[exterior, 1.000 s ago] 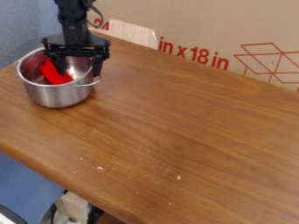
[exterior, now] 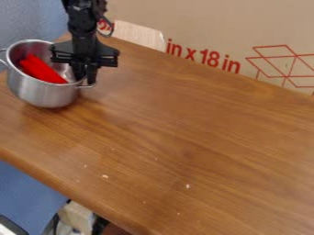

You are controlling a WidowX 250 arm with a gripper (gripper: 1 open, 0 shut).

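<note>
A steel pot [exterior: 44, 88] with side handles sits at the back left of the wooden table, a red object [exterior: 42, 66] inside it. My black gripper [exterior: 84, 73] is lowered at the pot's right rim, near the right handle. Whether its fingers are open or shut, or hold the rim or handle, I cannot tell.
The wooden tabletop [exterior: 196, 156] is clear across the middle and right. A cardboard panel [exterior: 245, 41] stands along the back. The table's edge runs along the lower left.
My gripper has moved down and slightly right to the pot's right side. The pot has shifted a little to the left and back.
</note>
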